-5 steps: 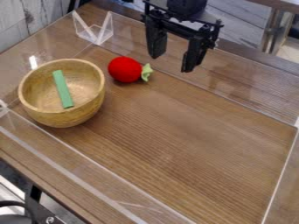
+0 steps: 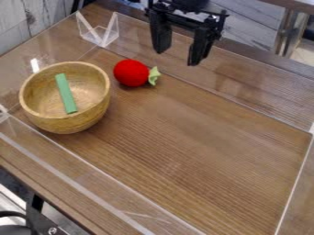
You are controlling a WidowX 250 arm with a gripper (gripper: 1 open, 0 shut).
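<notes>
My black gripper (image 2: 179,46) hangs over the back middle of the wooden table, its two fingers apart and pointing down, empty. Below and left of it lies a red round object (image 2: 131,72) with a small pale green piece at its right side. A wooden bowl (image 2: 91,115) at the left holds a long green object (image 2: 65,95).
A clear plastic container (image 2: 98,29) stands at the back left. The middle, right and front of the table (image 2: 208,156) are bare. Dark cables show at the bottom-left corner.
Since about a second ago, my gripper has moved up in the view. The objects on the table have not visibly moved.
</notes>
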